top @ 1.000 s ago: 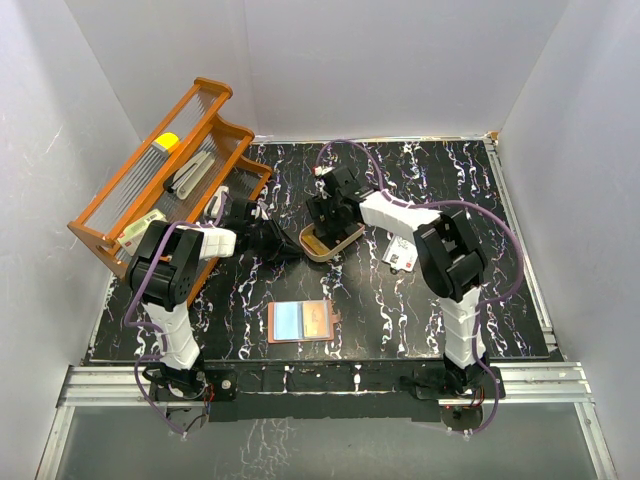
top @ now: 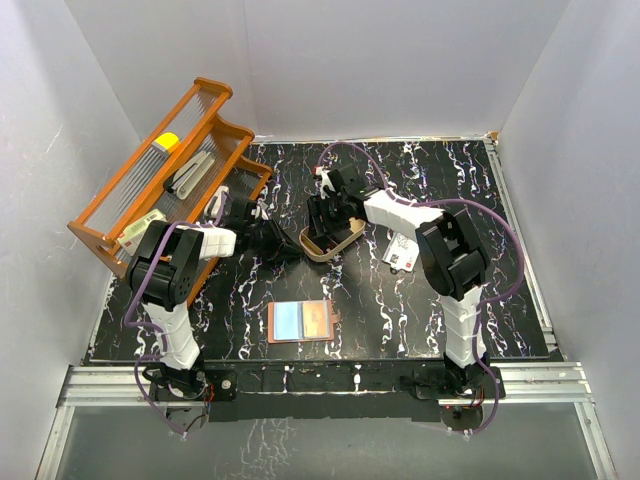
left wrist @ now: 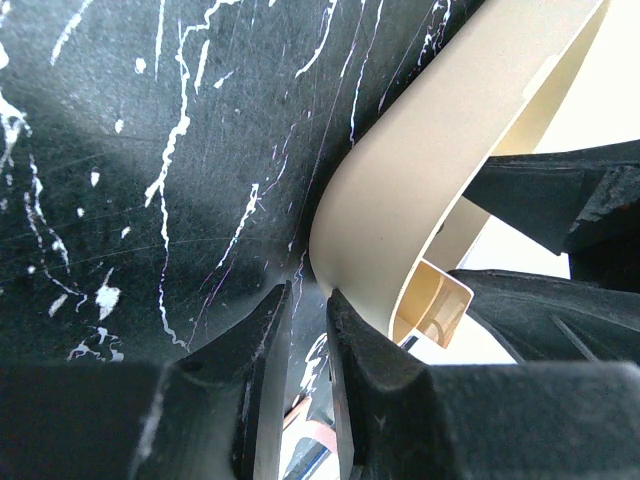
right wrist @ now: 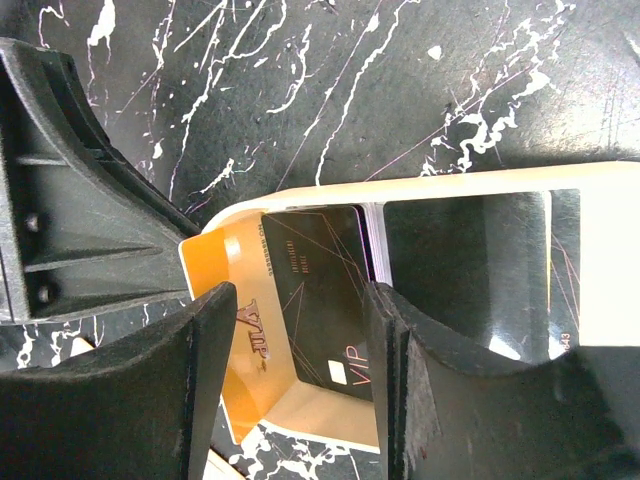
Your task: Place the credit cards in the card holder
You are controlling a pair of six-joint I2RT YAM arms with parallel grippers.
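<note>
A cream box (top: 345, 243) of cards lies in the table's middle. Inside, a black VIP card (right wrist: 315, 260) shows on top at its left end, beside another dark card (right wrist: 465, 265). A gold card (right wrist: 255, 310) stands tilted up against the left end wall. Over that end my right gripper is open, one finger in front of the gold card and the other above the black card. My left gripper is slightly open just outside the box's left end, nothing visible between its fingers. The card holder (top: 271, 325) near the front holds a blue and an orange card.
A wooden rack (top: 190, 150) with several items stands along the left side. White cards (top: 401, 253) lie right of the box. The table's front right (top: 430, 330) is clear.
The gold card, lying flat at the box's left end before, is now tilted up, and a black card shows there. The right gripper has shifted slightly; the left arm stays put.
</note>
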